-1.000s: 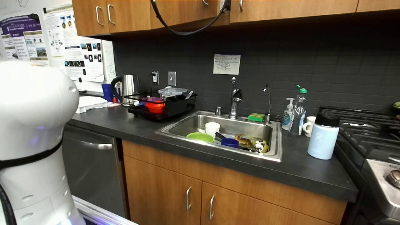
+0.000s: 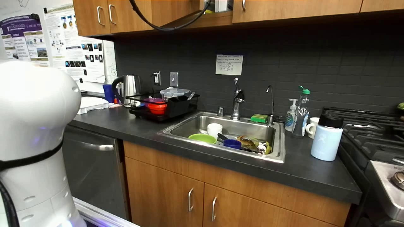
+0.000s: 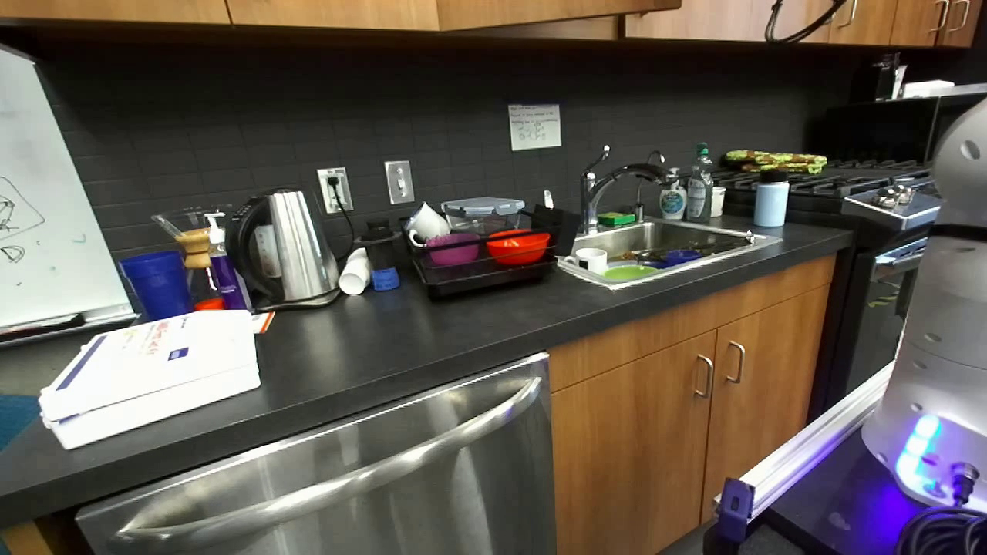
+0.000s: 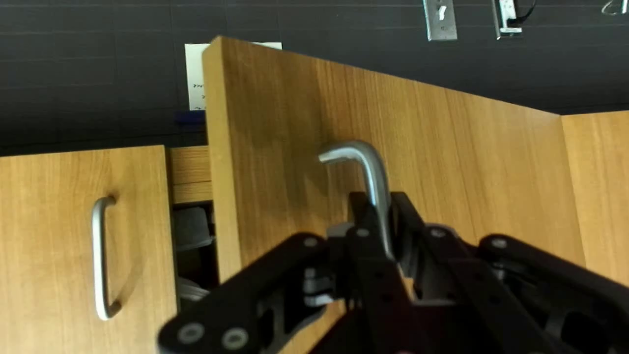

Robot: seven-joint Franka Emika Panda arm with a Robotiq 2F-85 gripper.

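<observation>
In the wrist view, my gripper is shut on a curved silver handle [image 4: 372, 168] of a wooden upper cabinet door [image 4: 283, 130]. The door stands swung out at an angle from the cabinet row. A dark gap beside its free edge shows some of the inside, with a few dim items [image 4: 191, 230]. Exterior view 1 shows the door [image 2: 172, 13] at the top edge, a cable hanging across it. The gripper is out of sight in both exterior views.
A closed cabinet door [image 4: 53, 236] with its own handle [image 4: 100, 259] adjoins the opening. Below are the sink [image 2: 278, 147] holding dishes, a dish rack [image 2: 178, 107], a kettle [image 2: 131, 89] and a blue bottle [image 2: 326, 142]. The counter front is mostly clear.
The upper cabinet door has swung further out, showing more of the shelf opening and its contents. The hanging cable has shifted left and up, and the arm's white link has moved slightly.
</observation>
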